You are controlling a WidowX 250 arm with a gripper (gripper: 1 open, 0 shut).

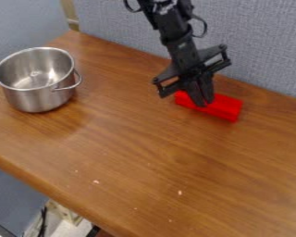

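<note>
A black gripper (184, 89) on the arm hangs from the top centre, angled down over a red rectangular block (220, 107) on the wooden table (138, 167). Its fingertips are at or just over the block's left part and hide some of it. Whether the fingers have closed on the block cannot be made out.
A steel pot (37, 81) with a handle stands at the far left, well apart from the block. A grey wall runs behind the table. The front and right of the table are bare; the table's left edge shows at lower left.
</note>
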